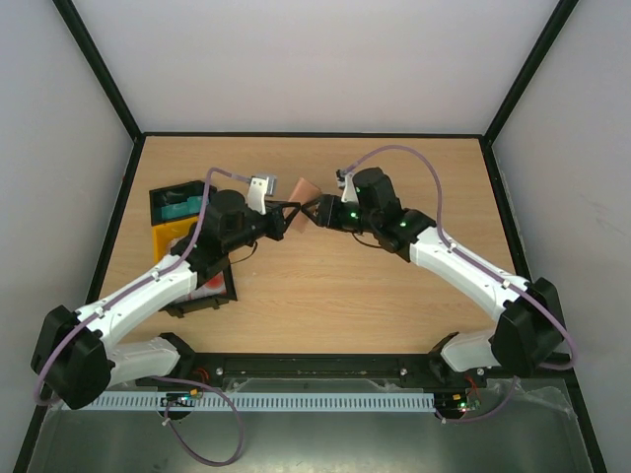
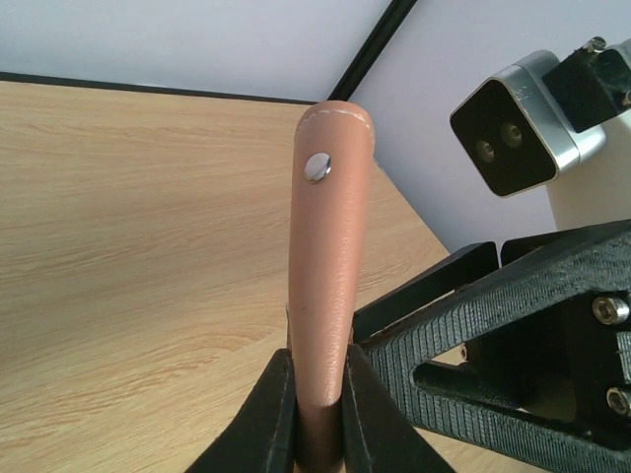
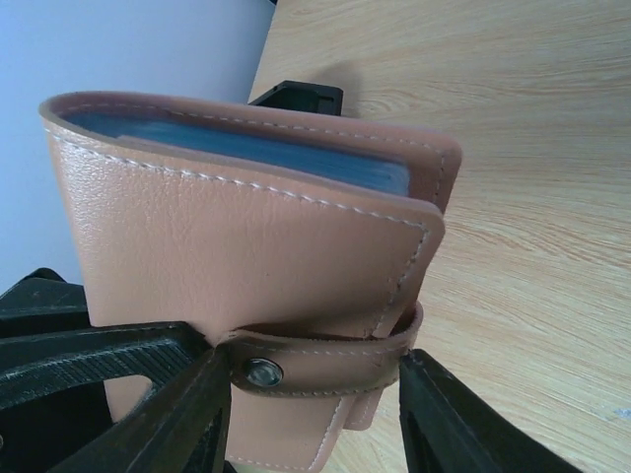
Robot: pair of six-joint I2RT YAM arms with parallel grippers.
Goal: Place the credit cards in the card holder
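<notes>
A tan leather card holder is held upright in the air, with my left gripper shut on its lower part in the left wrist view. Its snap strap [image 3: 325, 367] has a metal stud and lies across the edge. Blue material [image 3: 256, 148] shows between the covers; whether it is cards or sleeves I cannot tell. My right gripper is partly open, its two fingertips on either side of the strap, close to or touching it. From above, the card holder [image 1: 302, 197] sits between both grippers. No loose credit cards show.
To the left, partly beneath my left arm, stands a black box [image 1: 235, 280] with a yellow tray [image 1: 161, 239] and teal items [image 1: 180, 208]. The wooden table [image 1: 335, 305] is bare in front and to the right. The two grippers are very close together.
</notes>
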